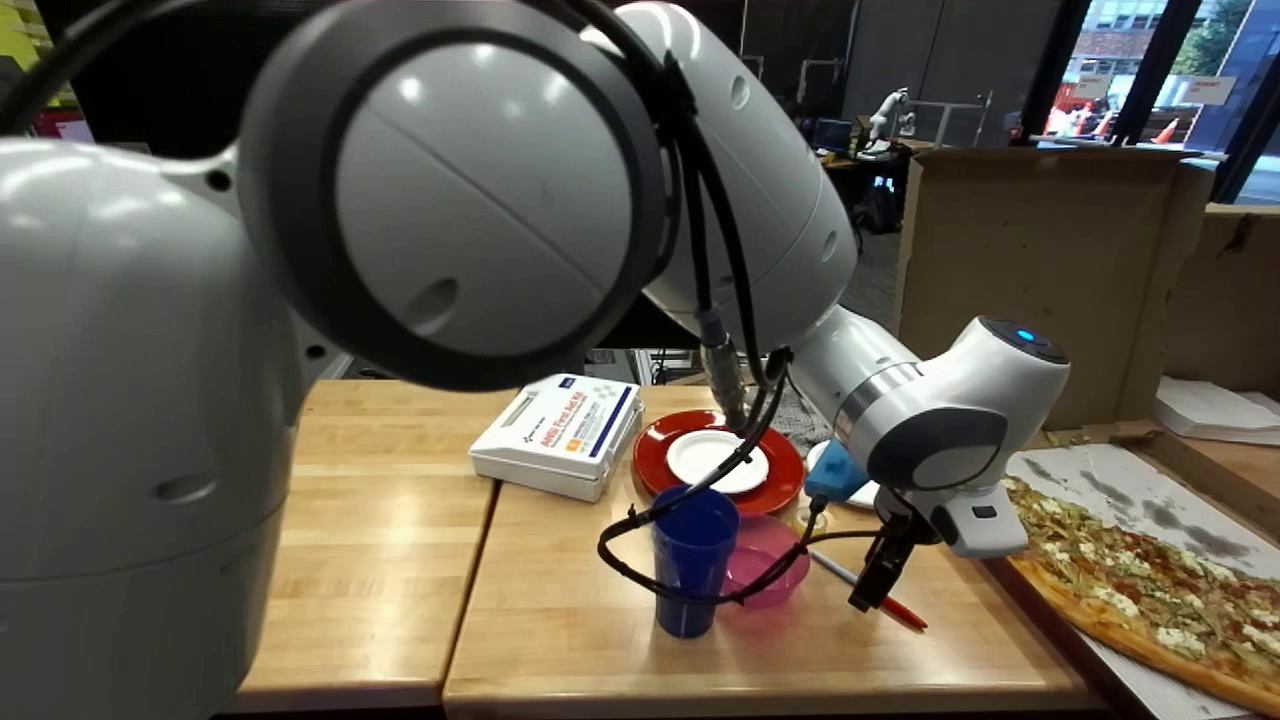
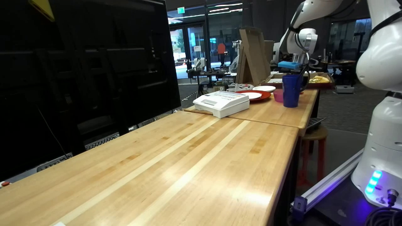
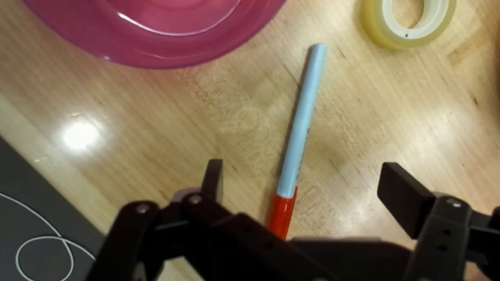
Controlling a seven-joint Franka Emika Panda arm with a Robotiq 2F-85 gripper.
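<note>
A marker with a pale blue-grey barrel and red cap lies flat on the wooden table; the wrist view shows the barrel [image 3: 302, 121] running up from the cap [image 3: 282, 213]. My gripper is open above it, one finger on either side and nothing held. The marker's capped end passes below the gap, partly covered by the gripper body. In exterior view 1 the gripper [image 1: 882, 576] points down over the marker, whose red end [image 1: 902, 614] sticks out to the right.
A pink bowl [image 3: 187, 51] and a tape roll [image 3: 410, 23] lie near the marker. Left of it stands a blue cup [image 1: 690, 564]. Behind are a red plate [image 1: 780, 480] bearing a white plate, and a first aid box [image 1: 564, 426]. An open pizza box [image 1: 1128, 492] borders the right.
</note>
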